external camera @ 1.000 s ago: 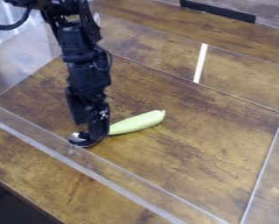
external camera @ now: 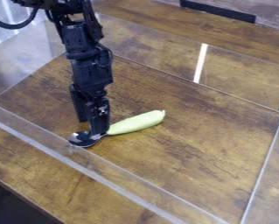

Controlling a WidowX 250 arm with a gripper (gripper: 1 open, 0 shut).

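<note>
A spoon or ladle with a pale yellow-green handle (external camera: 138, 122) and a dark, shiny head (external camera: 83, 139) lies on the wooden surface, left of centre. My black gripper (external camera: 93, 123) is low over it, at the junction of head and handle, its fingertips close to or touching it. The gripper's body hides part of that junction, and whether anything sits between the fingers is hard to see.
The wooden work surface (external camera: 205, 153) has clear low walls or panels along its left, front, right and back edges. Bare wood lies to the right and behind. A dark strip (external camera: 218, 10) is at the back top.
Over the last second the gripper has shifted slightly at the spoon's head. The spoon appears in the same place.
</note>
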